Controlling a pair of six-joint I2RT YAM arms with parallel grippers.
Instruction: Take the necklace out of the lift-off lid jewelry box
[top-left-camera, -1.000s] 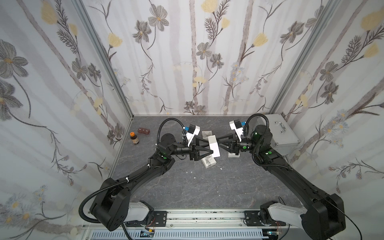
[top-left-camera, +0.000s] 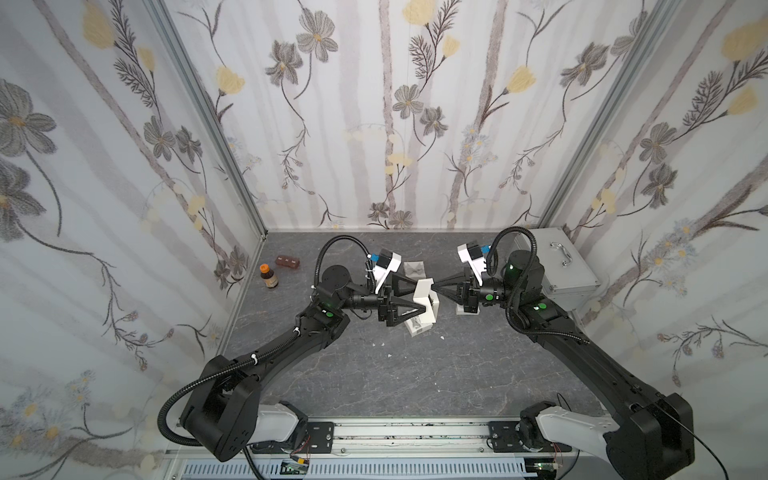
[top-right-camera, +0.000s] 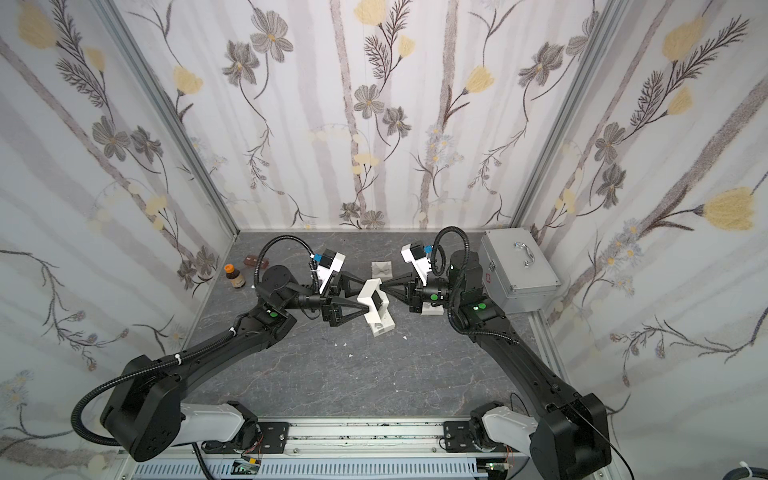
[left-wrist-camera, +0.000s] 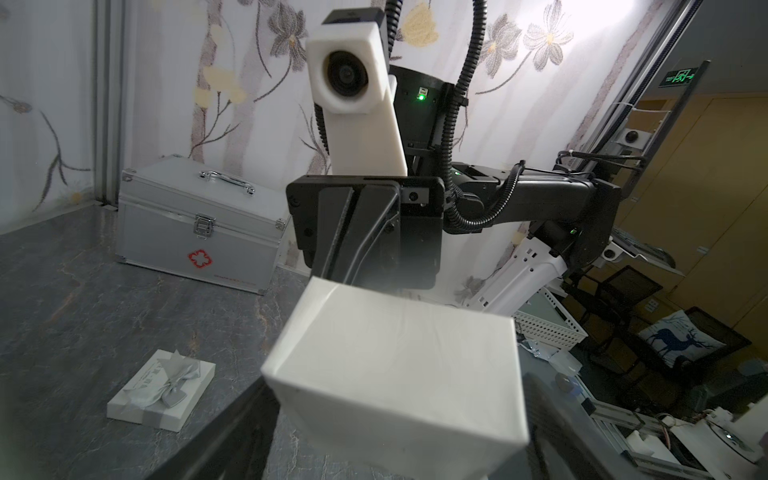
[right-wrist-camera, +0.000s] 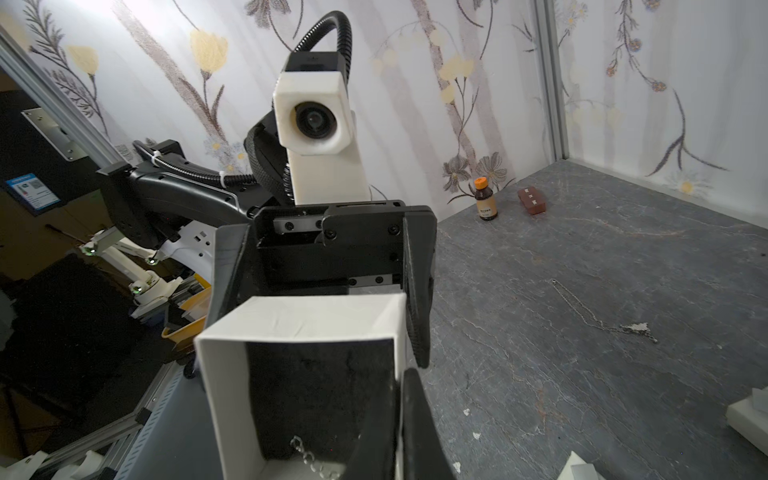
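A white jewelry box (top-left-camera: 426, 301) is held up between my two grippers. Its dark inside faces the right wrist camera, and a silver necklace chain (right-wrist-camera: 306, 456) shows low in it. My left gripper is open, its fingers at either side of the box; contact on each side is unclear. My right gripper is shut on the thin wall nearest it, one finger inside the box and one outside. Another silver necklace (right-wrist-camera: 600, 316) lies stretched out on the table.
Below the held box lies a white box part (top-left-camera: 419, 324). A ribboned white box sits on the right side. A silver case (top-left-camera: 557, 264), an orange-capped bottle (top-left-camera: 269, 276) and a brown item (top-left-camera: 287, 261) stand further out. The front table is mostly clear.
The box has tipped, so its hollow side now shows where a flat white face was. My left fingers stand slightly wider; both arms have barely moved.
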